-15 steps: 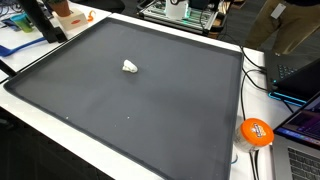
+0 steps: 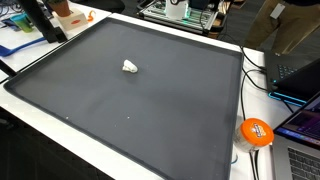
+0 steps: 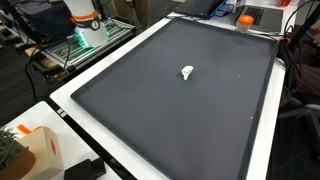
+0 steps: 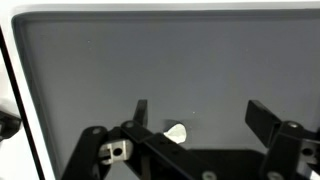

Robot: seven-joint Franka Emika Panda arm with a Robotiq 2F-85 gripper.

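Note:
A small white object (image 2: 130, 66) lies by itself on the dark grey board; its exact kind is too small to tell. Exterior view 2 shows the same white piece (image 3: 187, 72) near the board's middle. In the wrist view my gripper is open, its two black fingers wide apart with nothing held between them. Below the gap, close to the gripper's body, the white object (image 4: 176, 132) shows on the board, apart from the fingers. Neither exterior view shows the gripper's fingers.
The grey board (image 2: 150, 110) is otherwise bare, on a white table. An orange-topped container (image 2: 254, 133) and a laptop (image 2: 297, 160) stand beside it. Cables run along that side. A plant (image 3: 12, 150) and a white-and-orange box (image 3: 42, 150) sit in a near corner.

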